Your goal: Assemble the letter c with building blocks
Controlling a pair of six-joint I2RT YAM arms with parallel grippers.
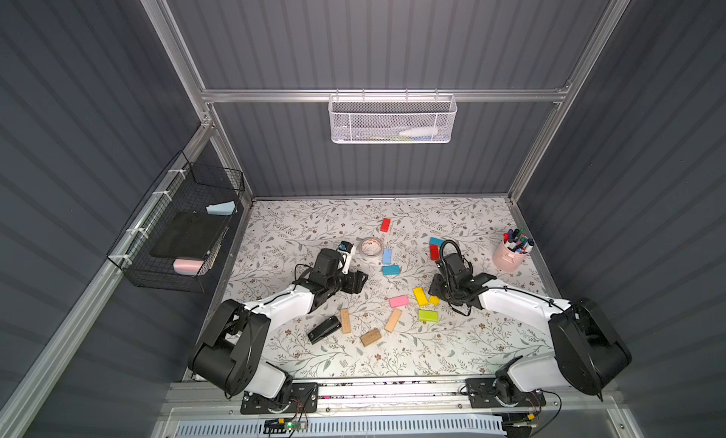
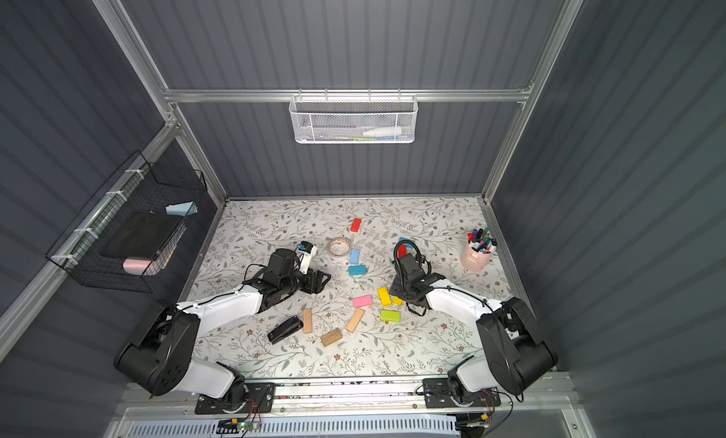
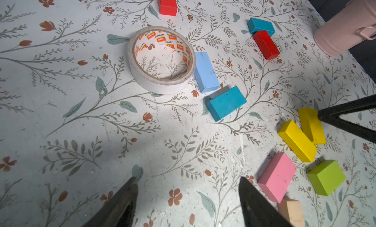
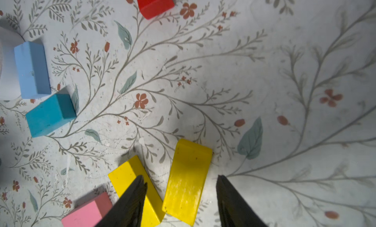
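My right gripper stands open above a yellow block (image 4: 188, 180), which shows between its spread fingers. A second yellow block (image 4: 139, 189) lies angled just left of it. My left gripper is open over bare table, nothing between its fingers. In the left wrist view, a light blue block (image 3: 206, 72) rests beside the tape roll, with a teal block (image 3: 226, 103) in front of it. A red block (image 3: 266, 44) meets another teal block (image 3: 264, 26) farther back. Pink (image 3: 277, 176) and lime green (image 3: 326, 177) blocks lie nearer, and another red block (image 3: 167, 3) lies at the back.
A tape roll (image 1: 371, 246) sits behind the middle. Wooden blocks (image 1: 370, 337) and a black object (image 1: 324, 330) lie along the front. A pink pen cup (image 1: 507, 257) stands at the right. The table's back left is clear.
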